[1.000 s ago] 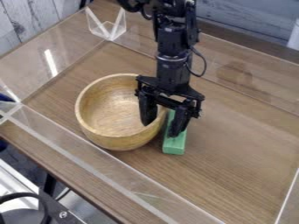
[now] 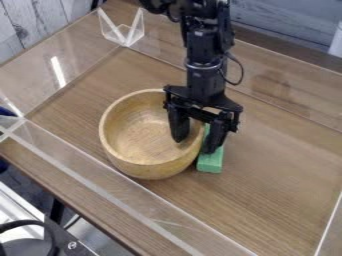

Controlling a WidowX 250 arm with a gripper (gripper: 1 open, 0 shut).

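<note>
A black robot arm hangs from the top centre, its gripper (image 2: pixel 201 122) open at the right rim of a round wooden bowl (image 2: pixel 134 145). A green block (image 2: pixel 211 160) lies just right of the bowl, its upper part hidden under the gripper. Whether the fingers touch the bowl or the block I cannot tell.
The wooden table (image 2: pixel 267 200) is mostly clear to the right and at the back left. A clear folded object (image 2: pixel 122 27) stands at the back left. Black cables (image 2: pixel 40 240) lie at the lower left, beside transparent strips.
The bowl has shifted a little to the right, toward the green block. The gripper has moved slightly, now covering more of the bowl's right rim.
</note>
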